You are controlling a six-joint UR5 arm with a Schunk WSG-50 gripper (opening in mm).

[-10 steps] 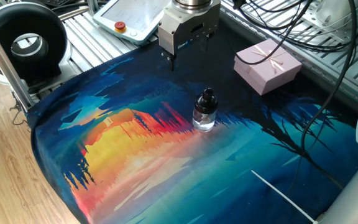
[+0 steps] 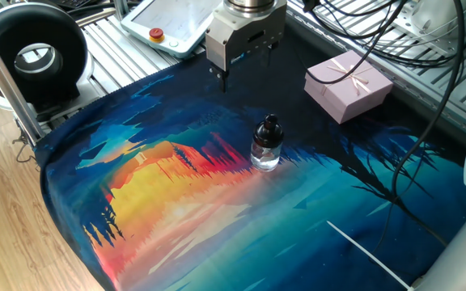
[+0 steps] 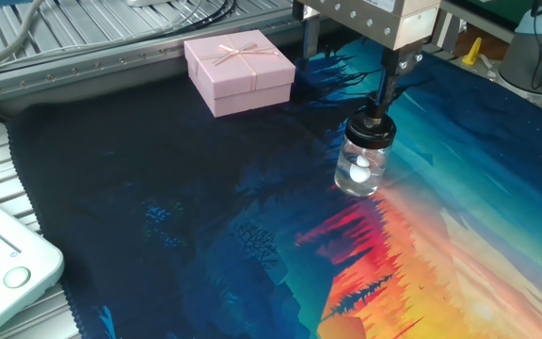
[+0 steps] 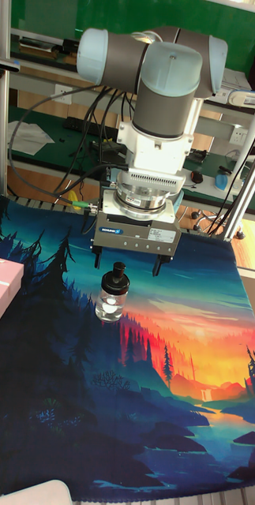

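A small clear jar with a black knobbed lid [image 2: 266, 153] stands upright on the printed cloth, and something white shows inside the jar [image 3: 359, 169]. My gripper [image 2: 246, 73] hangs above the cloth, its two black fingers spread wide with nothing between them. Exterior view 2 has one finger [image 3: 388, 75] overlapping the lid's top, while exterior view 1 shows the gripper apart from the jar, higher up the picture. From exterior view 3, the jar [image 4: 110, 307] appears below the gripper [image 4: 126, 265]. A pink gift box with a ribbon bow [image 3: 238, 80] sits closed on the cloth.
A teach pendant with a red button [image 2: 158, 35] lies beside the cloth. Black cables [image 2: 458, 73] run over the right side in exterior view 1, one crossing the box. Much of the sunset-patterned cloth [image 2: 192, 210] is bare.
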